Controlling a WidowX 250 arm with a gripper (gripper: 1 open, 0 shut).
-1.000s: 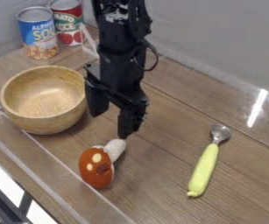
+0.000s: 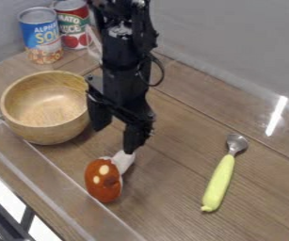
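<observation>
The black arm reaches down from the top centre, its gripper [image 2: 117, 132] hanging just right of a tan wooden bowl [image 2: 42, 108]. Below it an orange-red object with a pale handle [image 2: 104, 179] lies on the wooden counter, under and slightly in front of the fingertips. The fingers point down; whether anything sits between them is hard to make out in the dark shapes.
A yellow-green utensil with a metal tip [image 2: 221, 177] lies at the right. Two cans, a blue one [image 2: 42, 36] and a red one [image 2: 73, 24], stand at the back left. The right and middle counter [image 2: 203, 113] is mostly clear.
The gripper has shifted slightly over the last second, staying between the bowl and the orange-red object. The objects on the counter look unmoved.
</observation>
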